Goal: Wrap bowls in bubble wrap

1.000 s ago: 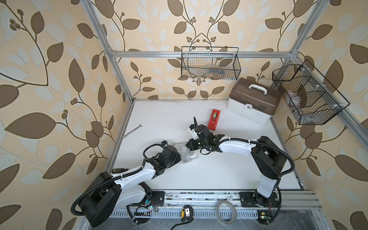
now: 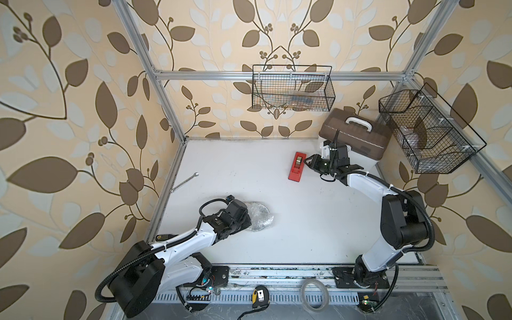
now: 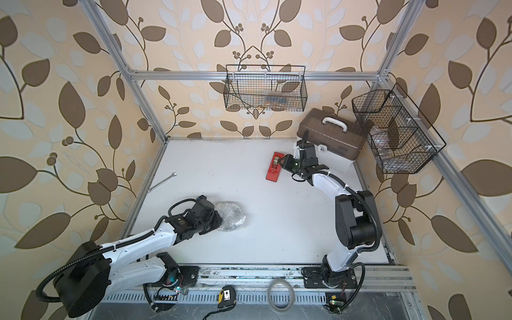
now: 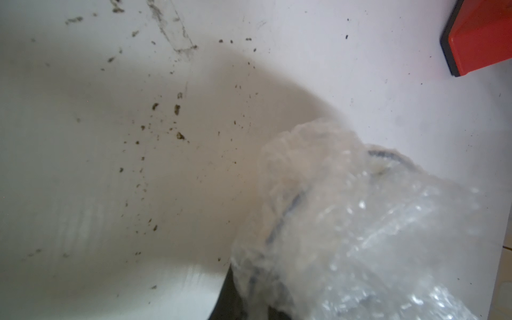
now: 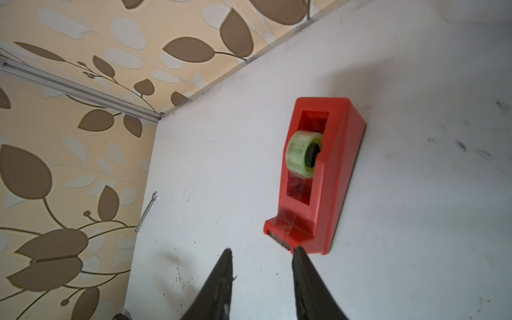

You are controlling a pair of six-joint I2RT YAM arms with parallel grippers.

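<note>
A bowl in crumpled bubble wrap (image 2: 258,217) lies on the left-front middle of the white table; its dark rim shows through the wrap in the left wrist view (image 4: 346,224). My left gripper (image 2: 242,221) is shut on this bundle, its fingertips mostly hidden by the plastic. My right gripper hangs open and empty just right of a red tape dispenser (image 5: 336,176), pointed at it. The dispenser (image 3: 273,173) holds a greenish tape roll (image 5: 298,154), with a short clear strip over its cutter end.
A brown-lidded box (image 2: 346,128) stands at the back right, under a wire basket (image 2: 432,133); another basket (image 2: 293,90) hangs on the back wall. A wrench (image 2: 184,182) lies at the left. The table's middle and front right are clear.
My right gripper has left the bubble-wrapped bundle and moved up and right to beside the tape dispenser. My left gripper and the bundle have shifted slightly.
</note>
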